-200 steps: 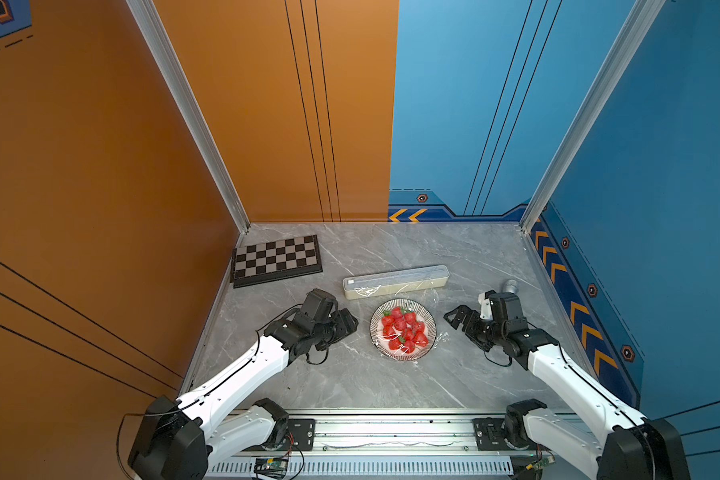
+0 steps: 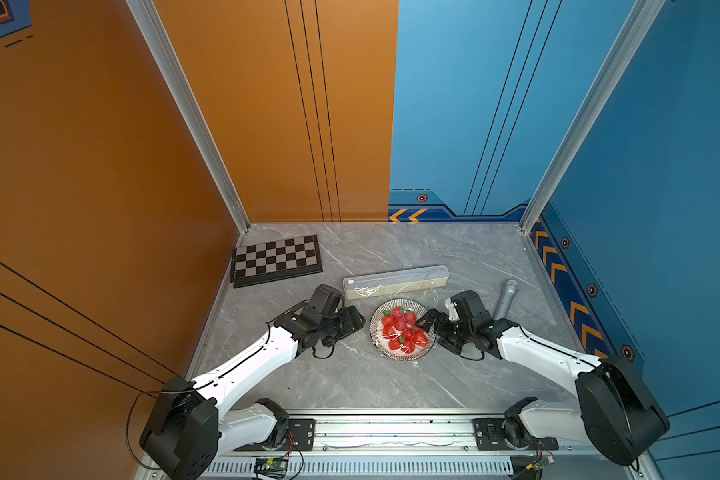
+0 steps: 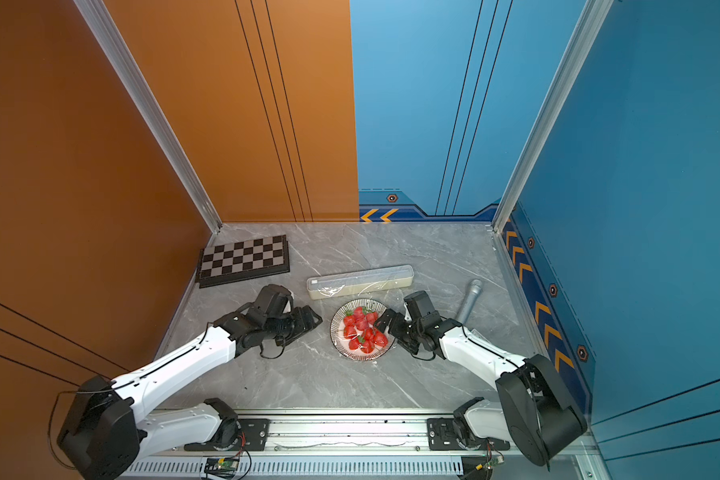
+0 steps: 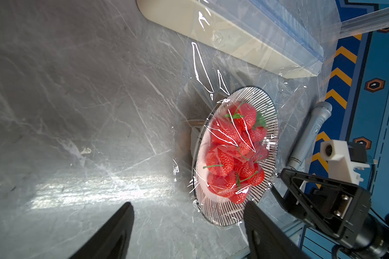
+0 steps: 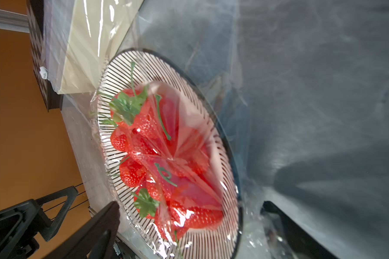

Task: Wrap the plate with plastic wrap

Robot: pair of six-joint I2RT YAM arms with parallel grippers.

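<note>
A striped round plate holding several red strawberries stands mid-table. Clear plastic wrap reaches from the long dispenser box over the plate and berries, wrinkled and glossy; its outer edges are hard to make out. Just left of the plate is my left gripper, its fingers wide apart and the gap empty. At the plate's right rim my right gripper also stands open. Crumpled film lies by its right finger in the right wrist view; whether it touches is unclear.
A checkered board lies at the back left. Behind the right arm rests a grey microphone. The table in front of the plate is clear.
My right gripper has moved left, up to the plate's right rim. The left gripper has shifted slightly right toward the plate. Plate and box have stayed put.
</note>
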